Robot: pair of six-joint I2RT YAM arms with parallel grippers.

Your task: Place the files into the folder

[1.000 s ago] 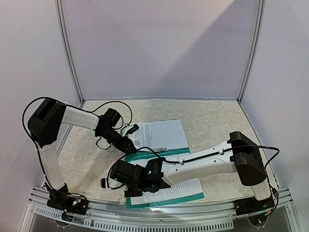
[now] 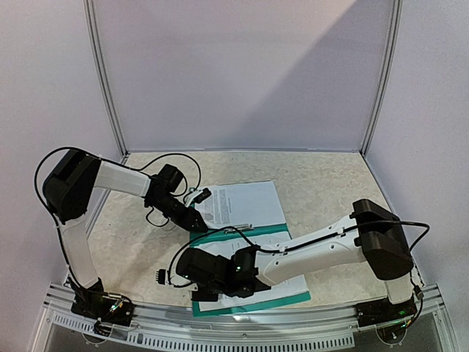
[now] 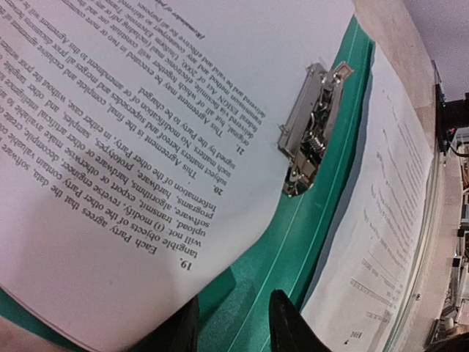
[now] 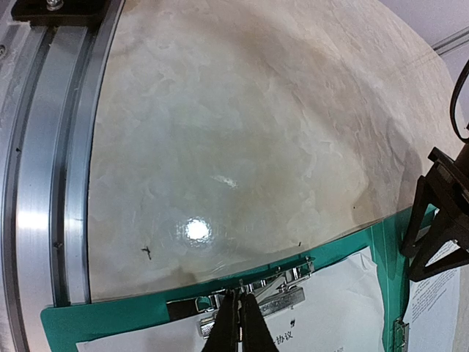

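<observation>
The open green folder (image 2: 220,311) lies on the table, papers on both halves. On its far half rests a printed sheet (image 3: 132,132), its near edge curling up from the green beside a metal clip (image 3: 311,128). My left gripper is over the spine beside that edge, fingers apart and nothing between them. In the right wrist view, my right gripper is shut at the near half's metal clip (image 4: 293,295); whether it touches the clip's lever is unclear. This clip lies across the edge of the near paper (image 4: 344,293). In the top view, my right arm covers much of the near half.
Bare table (image 4: 220,147) lies to the left of the folder. A metal rail (image 2: 242,334) runs along the front edge. The left gripper's fingers (image 4: 432,194) stand close to the folder's spine, at the right of the right wrist view.
My right gripper and forearm have shifted slightly to the right over the near half. The left arm and the folder show no visible movement.
</observation>
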